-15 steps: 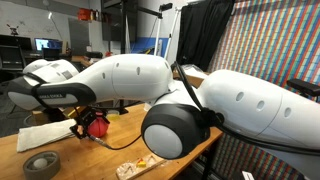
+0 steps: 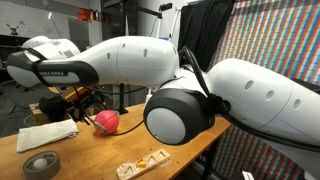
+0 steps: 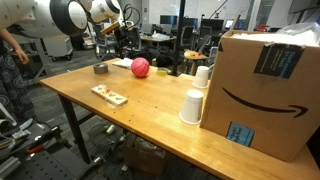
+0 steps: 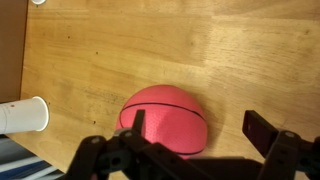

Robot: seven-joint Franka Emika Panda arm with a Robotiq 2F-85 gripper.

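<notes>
A red ball [image 2: 106, 121] rests on the wooden table, beyond the grey tape roll in exterior view 1. In exterior view 2 the ball [image 3: 140, 67] sits near the far edge. From the wrist camera, the ball [image 4: 172, 124] lies below my gripper, nearer the left finger and partly covered by the gripper's dark parts. The fingers stand wide apart with the ball and table seen beneath them. My gripper [image 3: 118, 33] hangs above the tabletop, clear of the ball.
A grey tape roll [image 2: 41, 165], a folded white cloth [image 2: 47, 136] and a small wooden board [image 2: 144, 164] lie on the table. White cups [image 3: 191, 106] and a large cardboard box [image 3: 262, 95] occupy one end. The table's middle is mostly bare.
My gripper has risen away from the ball. In exterior view 1 the ball has shifted slightly right and away from the camera. The tape roll, cloth and board have stayed put.
</notes>
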